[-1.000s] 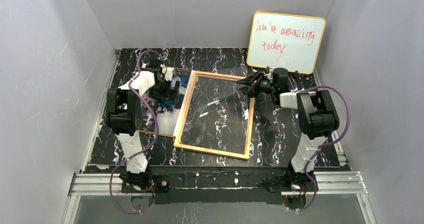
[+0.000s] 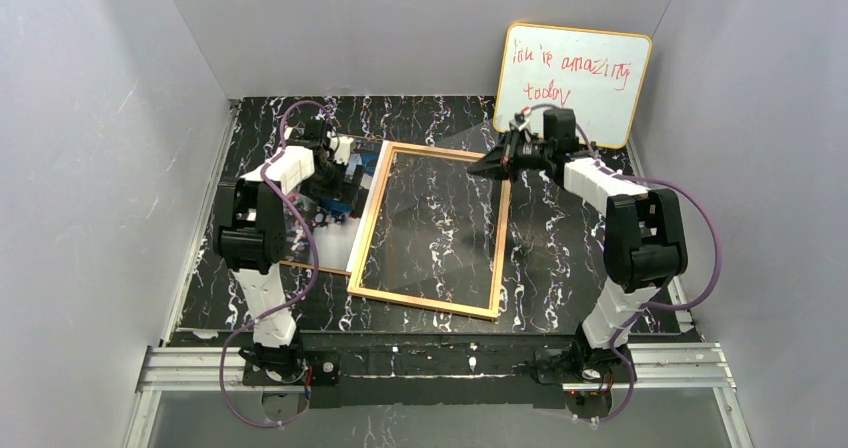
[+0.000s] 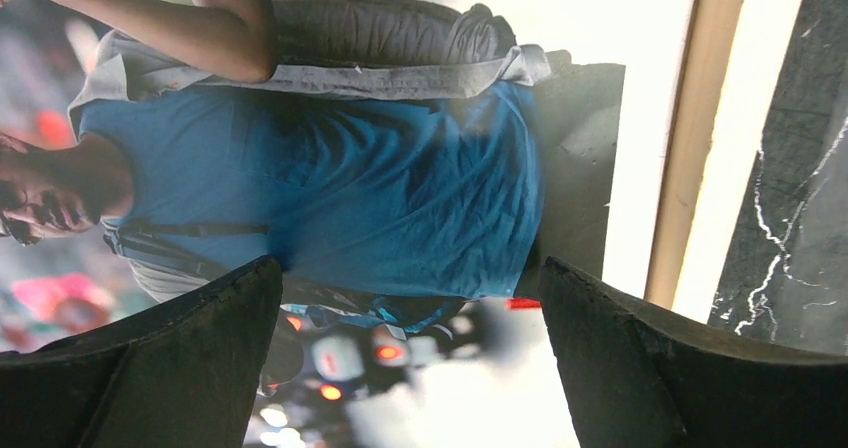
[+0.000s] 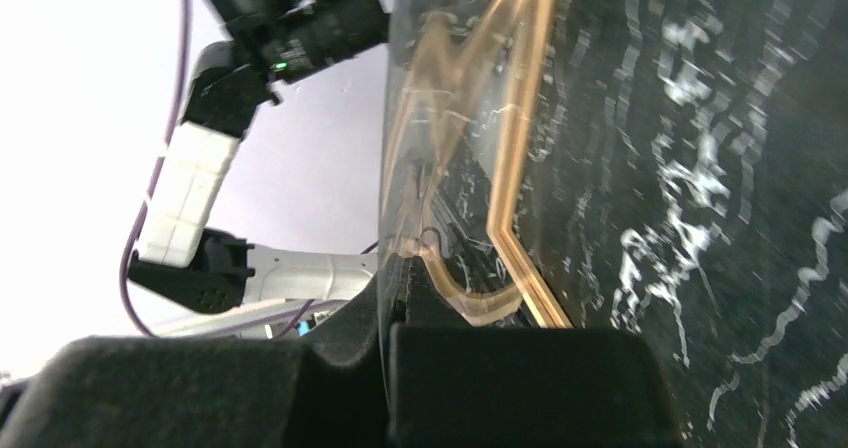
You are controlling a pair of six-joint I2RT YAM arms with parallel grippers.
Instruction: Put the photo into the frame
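The photo point(image 2: 325, 236), a person in a blue shirt with a pale border, lies flat on the left side of the table. Its right edge runs along the light wooden frame point(image 2: 422, 308), which lies empty with dark marble showing inside. My left gripper is open above the photo, fingers apart, nothing between them. Over the frame's upper right side, my right gripper point(image 2: 490, 166) is shut on a thin clear sheet point(image 4: 430, 148). That sheet stands on edge in the right wrist view and mirrors the frame; its full outline is hard to make out from above.
A whiteboard point(image 2: 575, 83) with red writing leans at the back right. Bare marble point(image 2: 550, 278) lies to the right of the frame. Grey walls close in the table at the back and sides.
The bright reflections on the clear sheet have shifted and vanished as the right gripper tilted and moved slightly. My left arm stays nearly still; the photo and the frame lie where they were.
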